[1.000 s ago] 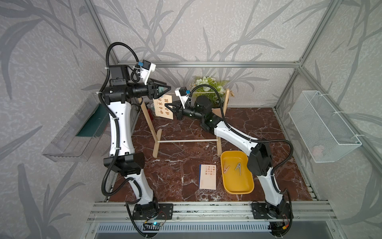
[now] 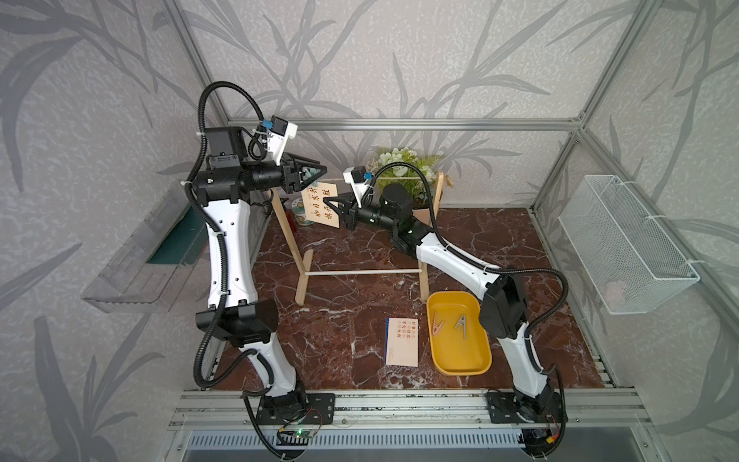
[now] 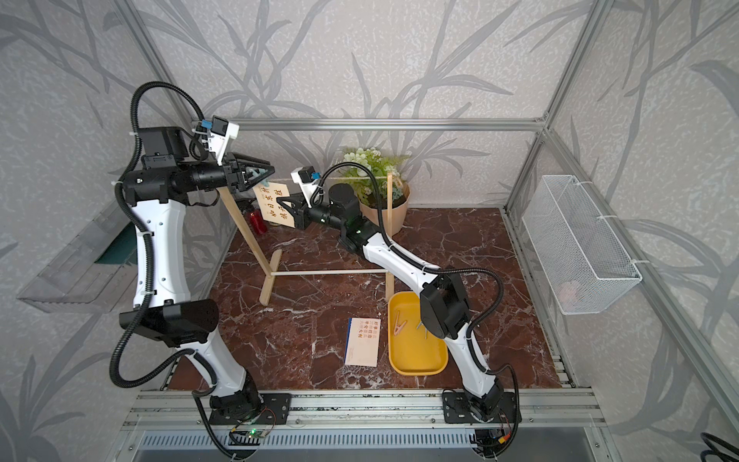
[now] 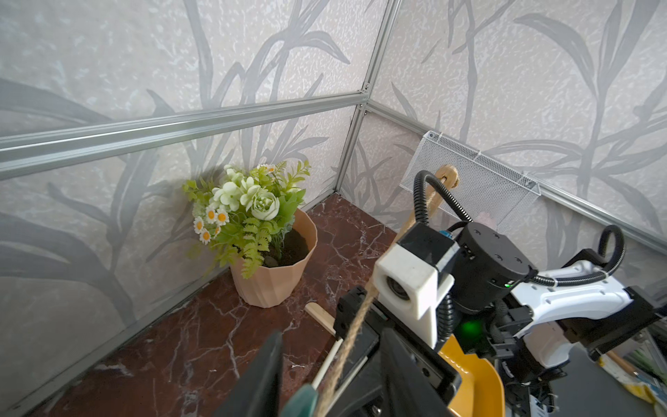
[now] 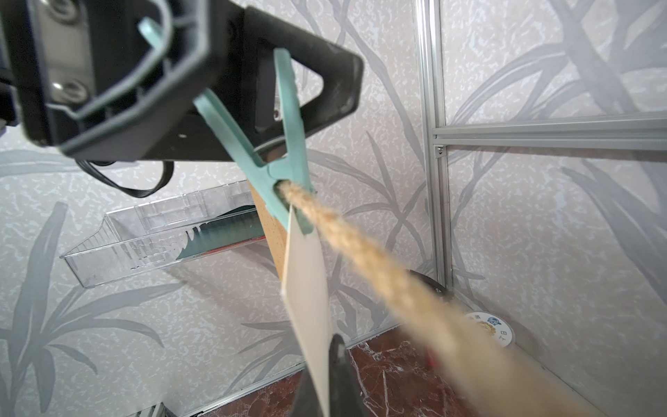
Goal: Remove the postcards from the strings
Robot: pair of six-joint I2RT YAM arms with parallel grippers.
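A cream postcard (image 2: 319,205) with dark characters hangs at the left end of the string. A teal clothespin (image 5: 278,173) sits at its top corner, with the string (image 5: 375,260) running through the clip. My left gripper (image 2: 315,176) is around this clip, fingers part open; in the right wrist view the clip's handles stand spread. My right gripper (image 2: 326,202) is shut on the postcard's edge, the card passing between its fingers. Another postcard (image 2: 402,342) lies flat on the table, left of the yellow tray (image 2: 459,371).
Two clothespins (image 2: 462,323) lie in the yellow tray. The wooden frame (image 2: 302,278) stands beneath the string. A potted plant (image 4: 271,264) is behind it. A mesh basket (image 2: 627,246) hangs on the right wall. The front left of the table is clear.
The right gripper and the postcard's held edge have shifted slightly right. My left gripper has drawn back slightly to the left.
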